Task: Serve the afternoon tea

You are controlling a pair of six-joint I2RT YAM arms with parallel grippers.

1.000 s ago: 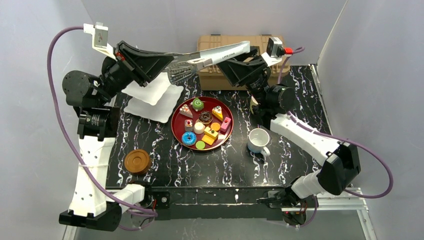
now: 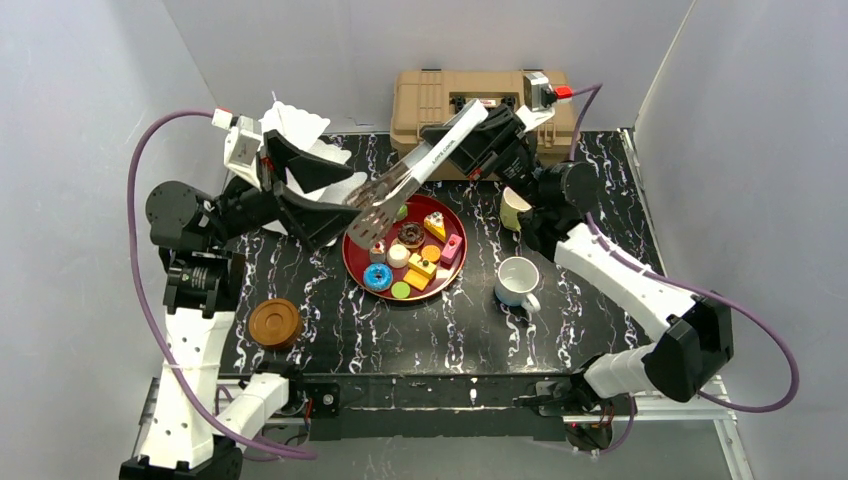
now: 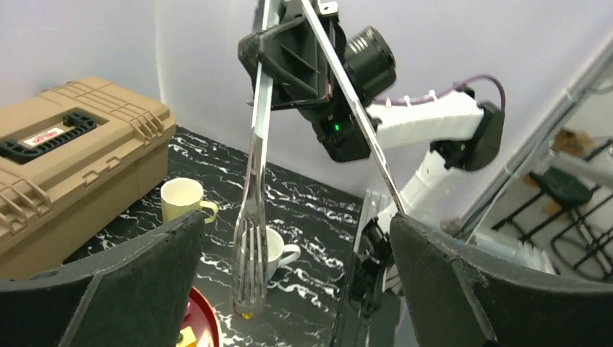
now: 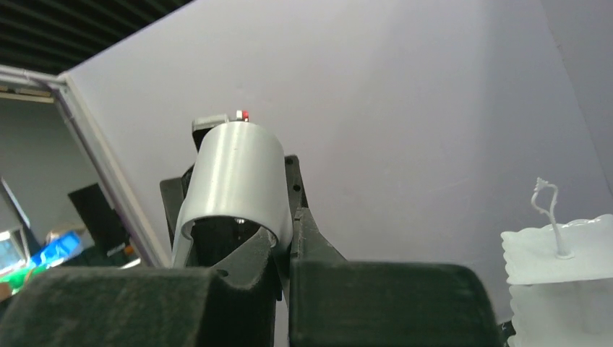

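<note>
Steel serving tongs (image 2: 430,155) hang over the red plate (image 2: 355,260) of toy cakes and donuts, held near their top by my right gripper (image 2: 460,140), which is shut on them; their slotted ends point down-left. My left gripper (image 2: 315,195) stands open just left of the tong ends, touching nothing visible between its fingers. The left wrist view shows the tongs between and beyond its spread fingers. A white tiered stand (image 2: 295,125) is at the back left, partly behind my left gripper.
A tan case (image 2: 420,95) is at the back, a yellow mug (image 3: 181,199) and white mug (image 2: 518,280) right of the plate, a brown round item (image 2: 275,322) front left. The front middle is clear.
My left gripper has moved down, opened and come away from the tong ends. The tongs now tilt more steeply, their ends lower over the plate.
</note>
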